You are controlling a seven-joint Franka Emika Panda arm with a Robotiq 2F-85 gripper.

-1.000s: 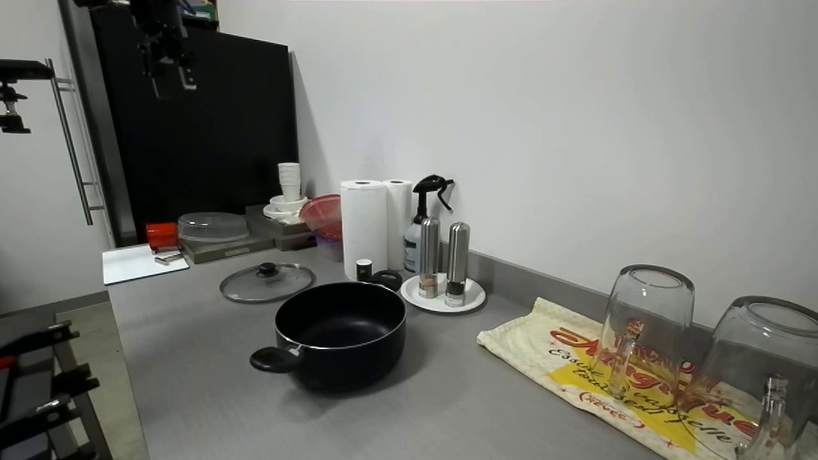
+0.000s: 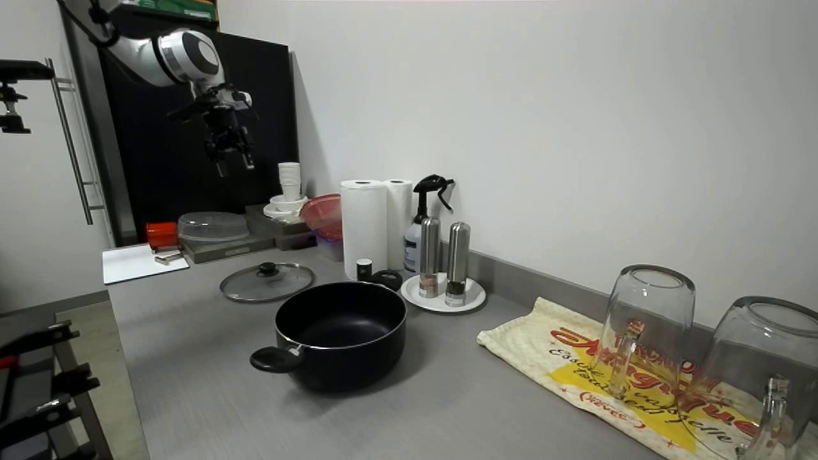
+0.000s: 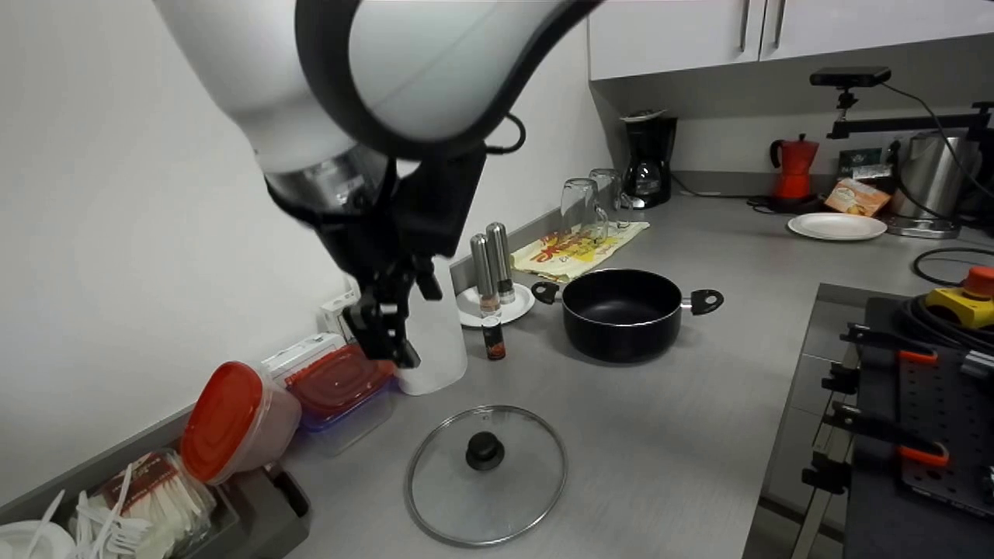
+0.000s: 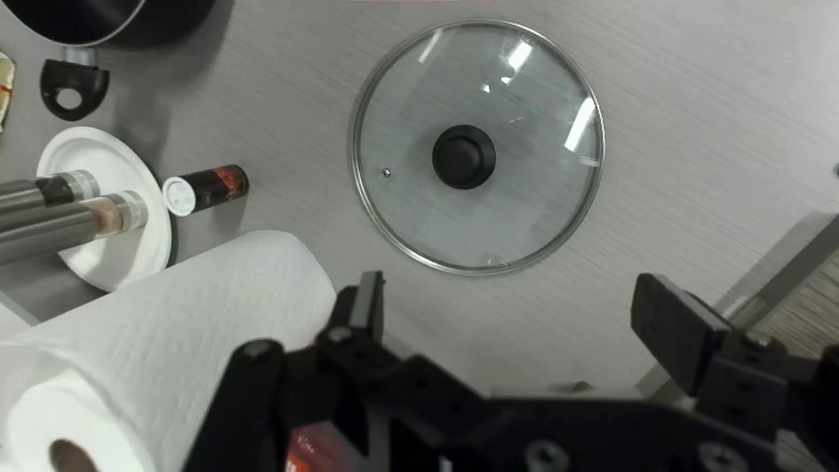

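My gripper (image 2: 235, 167) hangs in the air above the far left of the counter, in front of the black panel. In the wrist view its fingers (image 4: 676, 330) stand wide apart with nothing between them, so it is open. Ahead of them in that view, a glass lid (image 4: 409, 212) with a steel rim and a black knob (image 4: 464, 157) lies flat on the counter, knob up. A black two-handled pot (image 2: 341, 356) stands uncovered closer to exterior view 1, apart from the lid. Its inside looks empty.
Paper towel rolls (image 2: 364, 230), a small spice jar (image 3: 493, 337) and a plate with two steel mills (image 2: 457, 264) stand along the wall. Plastic containers (image 3: 233, 419) crowd the back corner. Upturned glass mugs (image 2: 648, 329) rest on a printed cloth. Open counter surrounds the pot's front side.
In exterior view 1 the gripper has come down and to the right, bringing more of the arm into sight. The pot and lid have not moved.
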